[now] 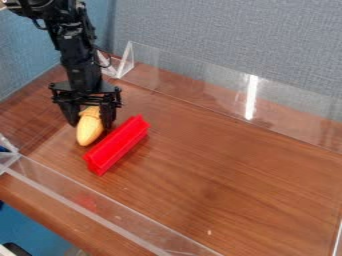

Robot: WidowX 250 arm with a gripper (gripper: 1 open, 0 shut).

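Note:
My black gripper (86, 106) is low at the left of the wooden surface, directly over a yellow elongated object (90, 131), its fingers around or just above that object's upper end. Whether the fingers grip it I cannot tell. A red bar-shaped block (116, 145) lies diagonally just to the right of the yellow object, apart from my gripper.
Clear plastic walls (254, 93) edge the wooden surface (234, 190) at the back and front left. The middle and right of the surface are free. A small blue item at the far left edge is mostly out of view.

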